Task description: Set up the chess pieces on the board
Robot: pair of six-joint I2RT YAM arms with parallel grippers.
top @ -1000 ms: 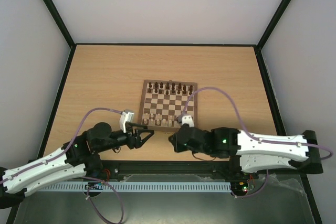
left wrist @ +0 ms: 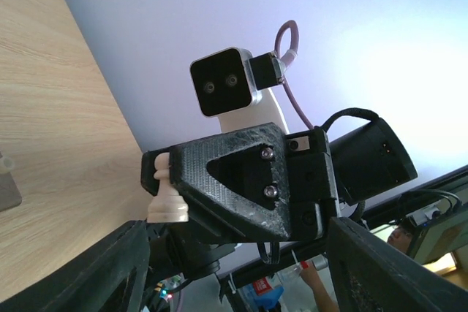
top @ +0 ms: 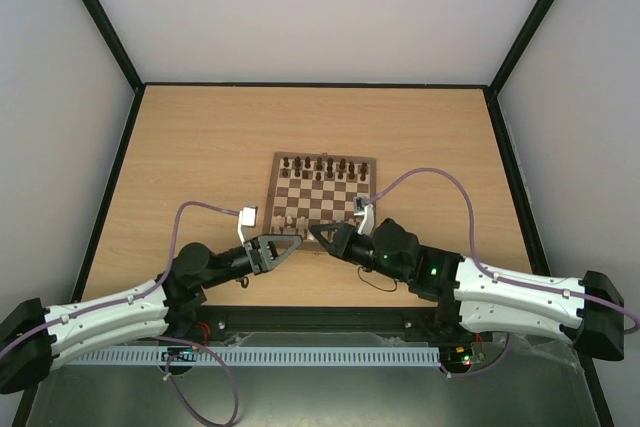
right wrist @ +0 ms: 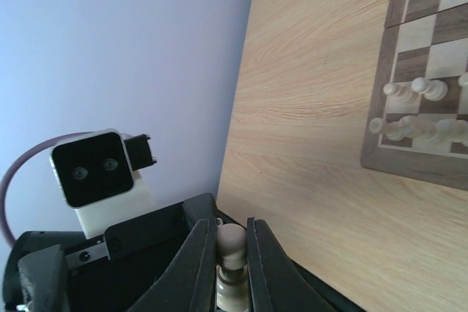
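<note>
A pale chess piece is clasped by my right gripper, its wide base sticking out past the fingers in the left wrist view. Facing it, my left gripper is open, with the right fingertips and the piece showing across its gap; no contact is clear. Both grippers meet over the near edge of the chessboard. Dark pieces stand in rows on the board's far side. Pale pieces stand along the near side, partly covered by the grippers in the top view.
Bare wooden tabletop surrounds the board, with wide free room to the left, right and behind. A thin dark cable hangs in a loop from the right arm.
The right gripper has swung left to face the left gripper, over the board's near edge. The left gripper has shifted slightly right and up, and its fingers have turned.
</note>
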